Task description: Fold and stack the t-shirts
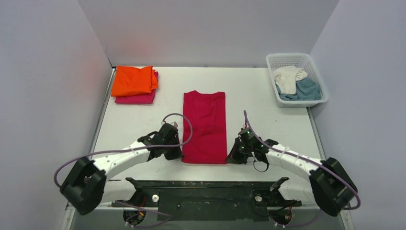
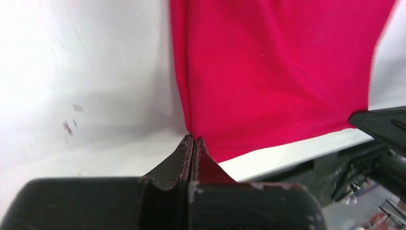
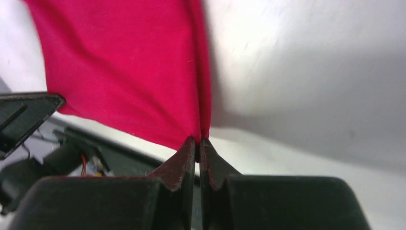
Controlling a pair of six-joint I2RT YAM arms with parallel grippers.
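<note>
A red t-shirt [image 1: 205,120], folded into a long narrow shape, stretches down the middle of the table. Its near left corner is pinched in my left gripper [image 1: 181,158], which is shut on the cloth. The near right corner sits between the fingertips of my right gripper [image 1: 229,161], shut on the doubled edge. In the left wrist view the red cloth [image 2: 277,72] runs across to the other gripper's black tip. In the right wrist view the layered side edge of the shirt [image 3: 203,76] enters the fingers. A folded orange shirt [image 1: 134,80] lies on a folded crimson one [image 1: 136,99] at the back left.
A white basket [image 1: 320,72] at the back right holds a white garment [image 1: 287,79] and a blue-grey one [image 1: 306,89]. The table's front edge [image 1: 206,181] is close to both grippers. Bare table lies on both sides of the red shirt.
</note>
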